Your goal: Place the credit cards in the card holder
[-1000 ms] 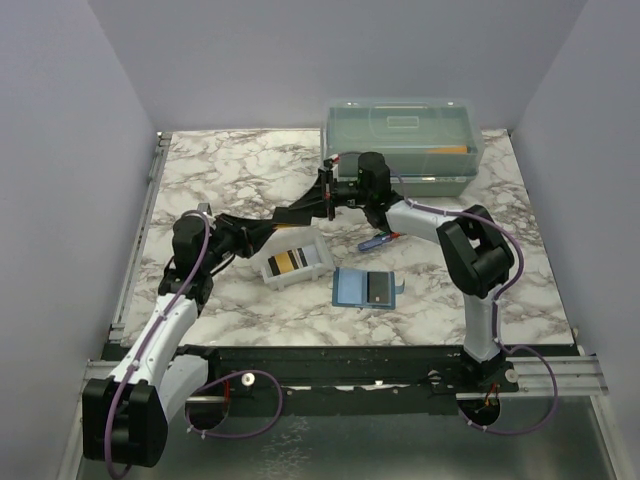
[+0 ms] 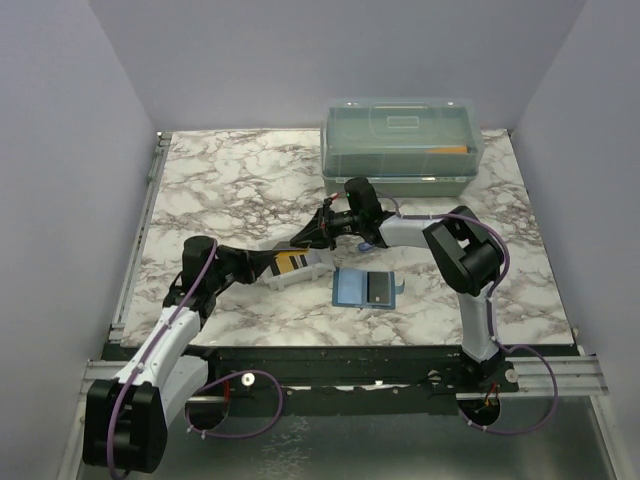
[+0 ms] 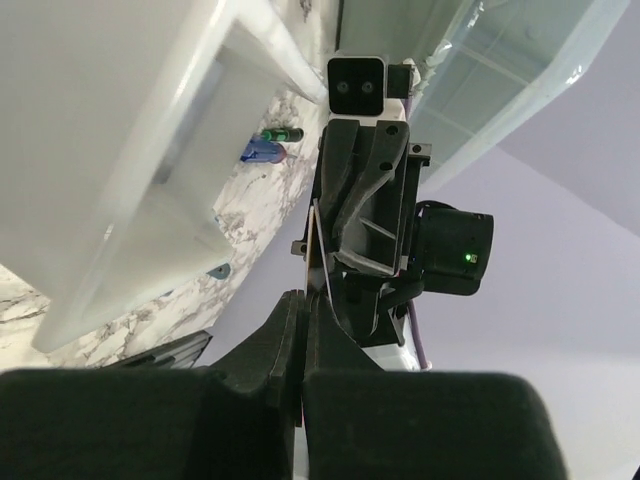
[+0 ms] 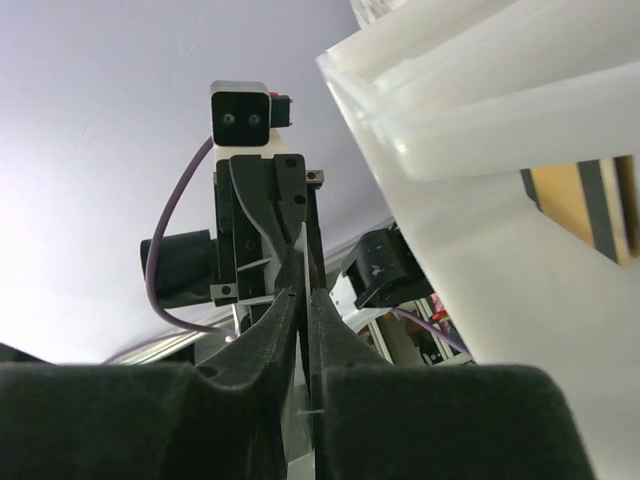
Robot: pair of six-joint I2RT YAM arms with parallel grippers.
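A white tray [image 2: 285, 275] holds yellow and black cards [image 4: 565, 195] left of centre. Over it my two grippers face each other tip to tip. My left gripper is shut, with a thin card [image 2: 295, 251] edge-on at its tips. My right gripper is at the other end of that thin card; whether it is closed on it is hard to tell. The blue card holder [image 2: 350, 288] lies open at front right of the tray.
A lidded translucent bin [image 2: 400, 140] stands at the back right. Small coloured objects [image 3: 263, 150] lie near the right gripper. The left and far right of the marble table are clear.
Both grippers have moved down and toward the front, over the tray. The piece between them, dark earlier, now shows yellow in the top view.
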